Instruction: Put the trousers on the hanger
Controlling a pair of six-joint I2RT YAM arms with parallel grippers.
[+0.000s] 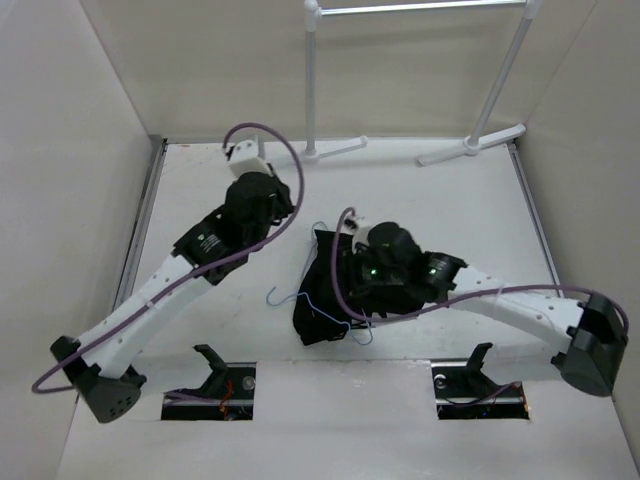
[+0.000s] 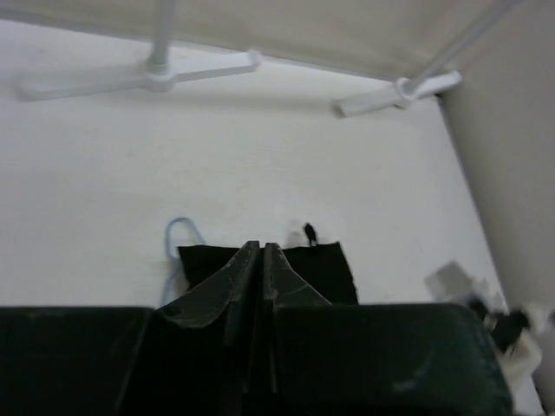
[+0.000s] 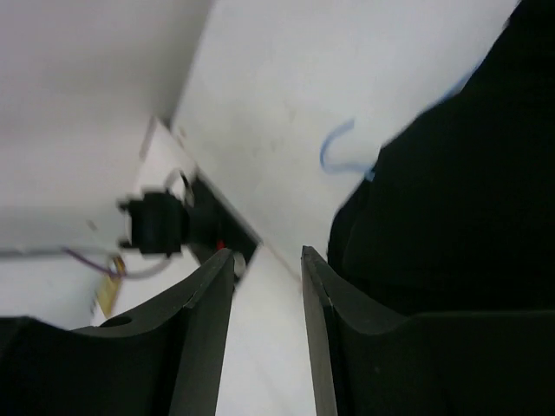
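Observation:
Black trousers (image 1: 318, 318) lie bunched on the white table, with a light blue hanger (image 1: 290, 298) lying on and beside them. In the top view my left gripper (image 1: 280, 205) is raised above the table, left of and behind the pile; in the left wrist view its fingers (image 2: 303, 347) look nearly together. My right gripper (image 1: 350, 262) is over the middle of the cloth; in the right wrist view its fingers (image 3: 338, 338) stand apart, the dark cloth beyond them. No cloth lies between them.
A white pipe rack (image 1: 420, 8) with feet stands at the back. Walls close in both sides. The table's left part and back right are clear.

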